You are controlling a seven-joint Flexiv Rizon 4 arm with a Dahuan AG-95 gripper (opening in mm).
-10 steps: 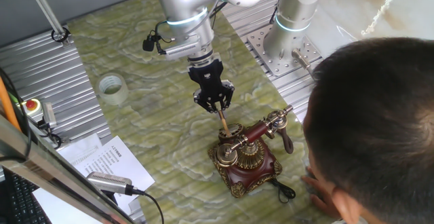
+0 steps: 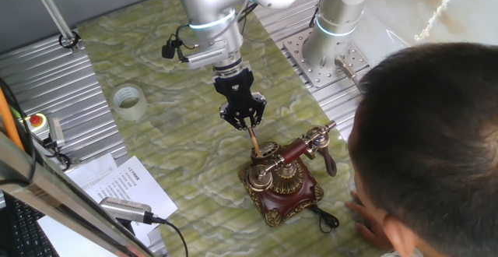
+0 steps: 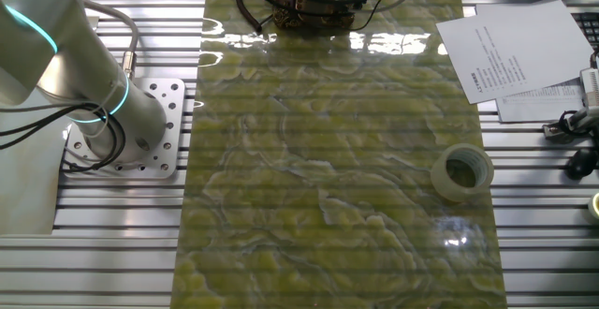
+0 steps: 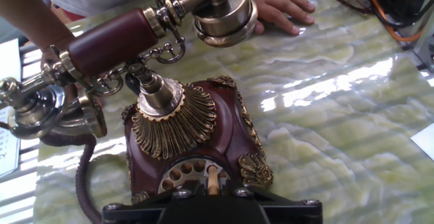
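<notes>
An old-style telephone [image 2: 286,181] in dark red and brass stands on the green marbled mat, its handset [image 4: 114,42] resting on the cradle. My gripper [image 2: 252,128] is shut on a thin wooden stick [image 2: 254,142], which points down at the phone's rotary dial [image 4: 186,173]. In the wrist view the stick [image 4: 213,180] overlaps the right side of the dial's finger holes. Whether its tip sits inside a hole or only touches the dial, I cannot tell. Only the phone's lower edge [image 3: 314,17] shows at the top of exterior view 2, and the gripper is out of sight there.
A person leans in at the right, with one hand [image 4: 285,7] flat on the mat beside the phone. A tape roll [image 2: 130,103] lies on the mat to the left. Printed sheets [image 2: 128,191] and a small camera [image 2: 126,209] are at the lower left. The mat's middle [image 3: 328,159] is clear.
My gripper and the stick have shifted slightly to the left in exterior view 1, along the dial. The phone appears to stay in place.
</notes>
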